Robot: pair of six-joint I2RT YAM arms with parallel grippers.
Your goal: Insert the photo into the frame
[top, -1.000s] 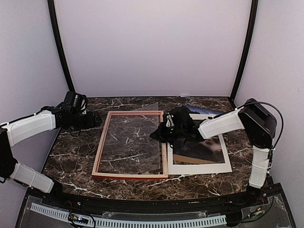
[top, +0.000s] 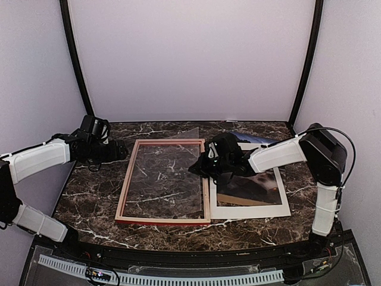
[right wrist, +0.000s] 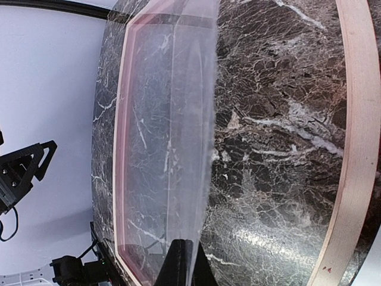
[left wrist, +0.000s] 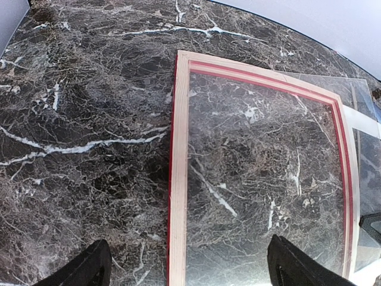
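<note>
The empty light-wood frame lies flat left of centre, bare marble showing through its opening. To its right lies the photo, white-bordered and dark in the middle, partly hidden under my right arm. Over the frame a clear sheet stands tilted, its far corner past the frame's back edge. My right gripper is shut on that sheet's edge, above the frame's right side in the top view. My left gripper is open and empty, left of the frame in the top view.
A blue-toned piece lies behind the photo at the back right, partly covered. Marble is clear left of the frame. A slotted white strip runs along the front edge; pale walls close the sides and back.
</note>
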